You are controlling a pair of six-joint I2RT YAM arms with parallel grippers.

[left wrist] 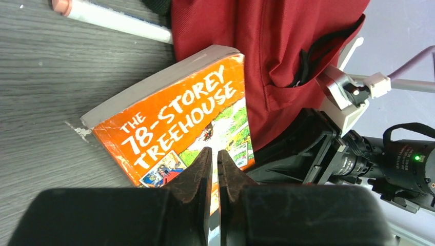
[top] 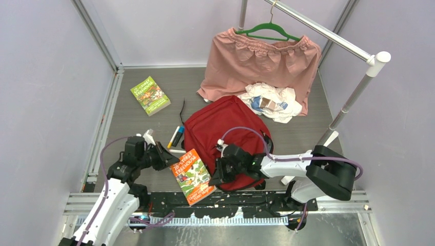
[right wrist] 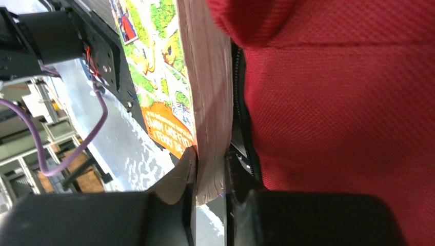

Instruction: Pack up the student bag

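The orange 78-Storey Treehouse book (top: 191,177) lies flat left of the red backpack (top: 220,123). My right gripper (top: 213,182) is low at the book's right edge; in the right wrist view its fingertips touch the page edge (right wrist: 208,102), and whether they grip is unclear. My left gripper (top: 172,160) hovers over the book's upper left, its fingers close together in the left wrist view, with the book (left wrist: 169,118) below them. A white marker (left wrist: 118,20), other markers (top: 177,137) and a green book (top: 150,95) lie on the floor.
Pink shorts (top: 256,66) hang on a rail (top: 328,35) at the back, above a crumpled white cloth (top: 277,107). The rail's post stands at the right. Floor is clear around the green book.
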